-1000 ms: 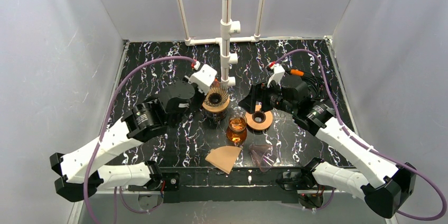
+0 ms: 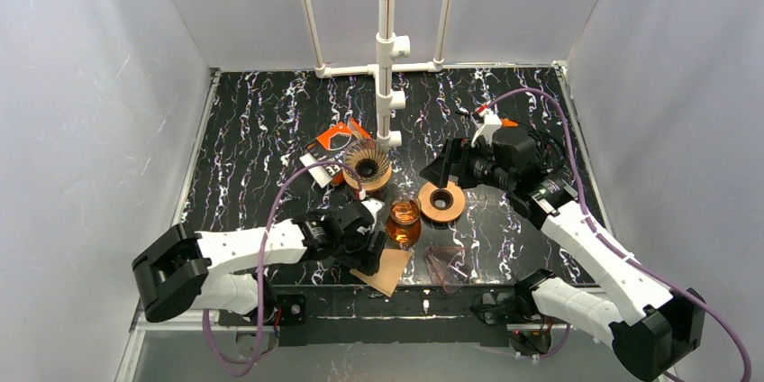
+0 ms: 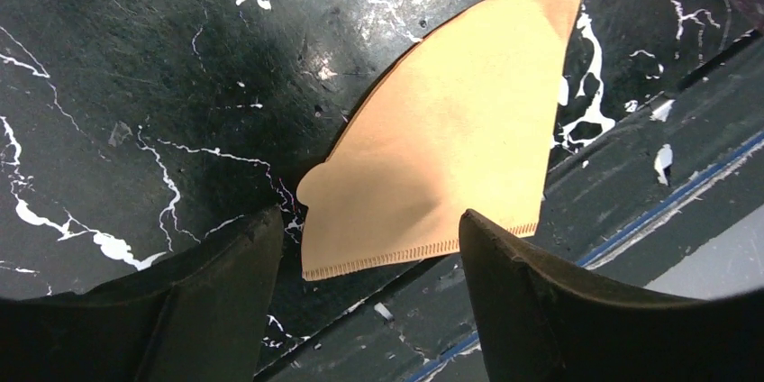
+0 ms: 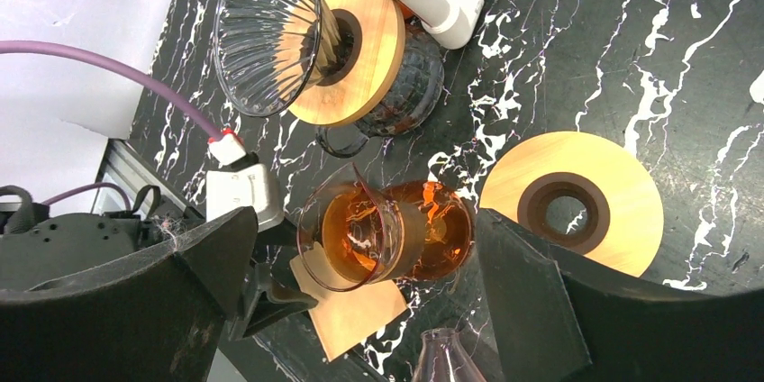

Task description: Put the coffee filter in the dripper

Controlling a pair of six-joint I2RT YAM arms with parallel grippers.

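Observation:
A flat brown coffee filter [image 3: 441, 130] lies on the dark marbled table near its front edge. My left gripper hangs over the filter's near corner, fingers part open, the fingers apart and nothing held between them. In the top view the left gripper [image 2: 368, 259] covers part of the filter. The ribbed glass dripper [image 2: 367, 164] with its wooden collar stands on a dark glass server; in the right wrist view the dripper [image 4: 270, 35] looks empty. My right gripper is open above the table, nothing in its grasp.
Between filter and dripper stands an amber glass vessel [image 2: 403, 222]. A wooden ring [image 2: 441, 213] lies right of it, with a clear cone-shaped piece [image 2: 448, 267] nearer the front. An orange package [image 2: 331, 140] sits behind the dripper, close to the white post [image 2: 385, 98].
My left arm has swung down and forward from beside the dripper to over the filter. The right gripper has shifted slightly to the right. The filter lies where it was.

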